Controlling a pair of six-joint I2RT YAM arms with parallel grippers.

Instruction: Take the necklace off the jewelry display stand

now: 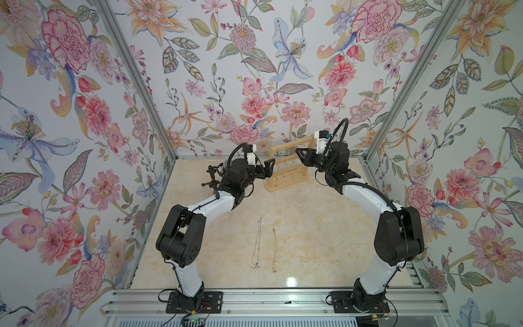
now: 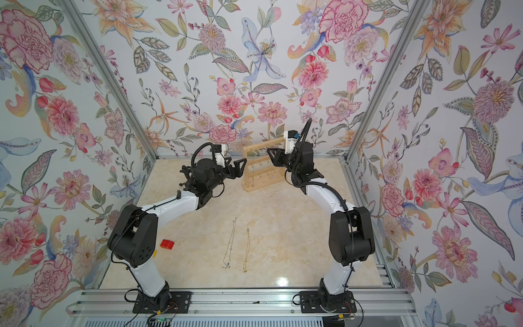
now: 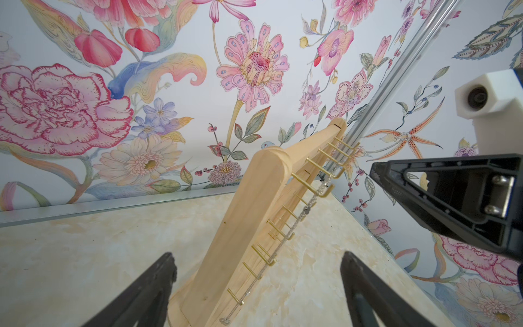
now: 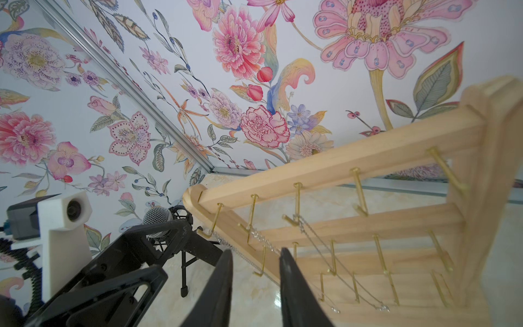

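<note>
The wooden jewelry stand [image 3: 239, 229] with brass hooks stands at the back centre. In the right wrist view a silver necklace [image 4: 321, 239] hangs over its hooks. My left gripper [image 1: 269, 166] is open at the stand's left end, its blurred fingers either side of the stand in the left wrist view. My right gripper is in front of the hooks, its blurred fingertips some way apart, with nothing seen held. Two more necklaces [image 1: 257, 245] [image 1: 275, 250] lie on the table's front middle.
A microphone on a black mount [image 4: 158, 223] stands left of the stand. A small red object [image 2: 167, 244] lies near the left arm's base. The table's middle and right are mostly bare.
</note>
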